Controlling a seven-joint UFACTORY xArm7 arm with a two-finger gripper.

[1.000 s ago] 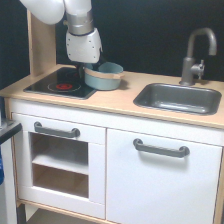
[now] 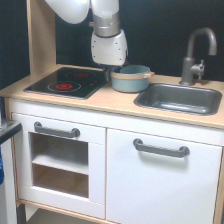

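Observation:
A blue-grey pot (image 2: pixel 130 82) stands on the wooden counter, between the black cooktop and the sink. It looks upright, with a tan spot on the right of its rim. My white arm reaches down from the top of the view, and its dark gripper (image 2: pixel 107 73) is at the left side of the pot, by the rim. The fingers are small and dark against the dark wall, so whether they are closed on the pot does not show.
A cooktop (image 2: pixel 68 82) with red ring markings lies left of the pot. Close on its right is the sink (image 2: pixel 180 98) with a tall grey faucet (image 2: pixel 193 58). Free counter (image 2: pixel 110 101) runs along the front. Below are an open-shelf oven and a white cabinet door.
The pot has moved right, from the cooktop's right edge toward the sink. My arm and gripper moved right with it, staying at its left side.

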